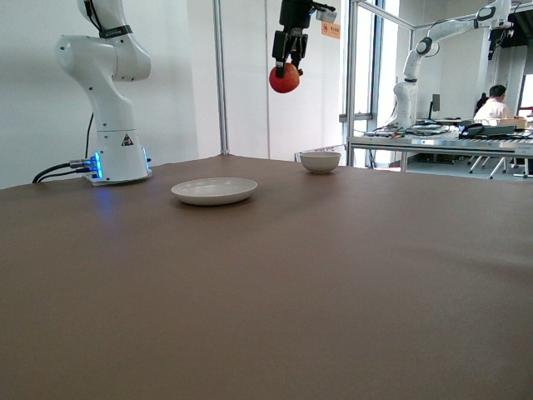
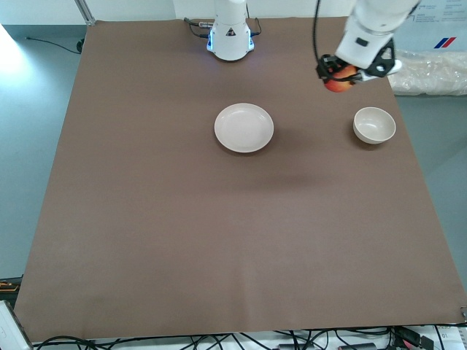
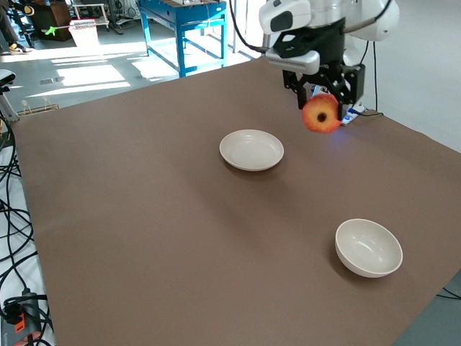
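A red apple (image 2: 339, 85) (image 1: 283, 81) (image 3: 320, 115) hangs in the air, held in my black gripper (image 1: 286, 68), which is shut on it. In the left view it is at the upper right, above and behind the white bowl. A white plate (image 2: 244, 128) (image 1: 213, 191) (image 3: 251, 151) lies empty in the middle of the table's far half. The white bowl (image 2: 374, 125) (image 1: 320, 162) (image 3: 369, 248) stands empty to the right of the plate.
The brown table (image 2: 233, 240) is otherwise clear. The robot base (image 2: 229, 37) stands at the back edge. Cables run along the near edge, and a plastic-wrapped item (image 2: 427, 73) lies beyond the right edge.
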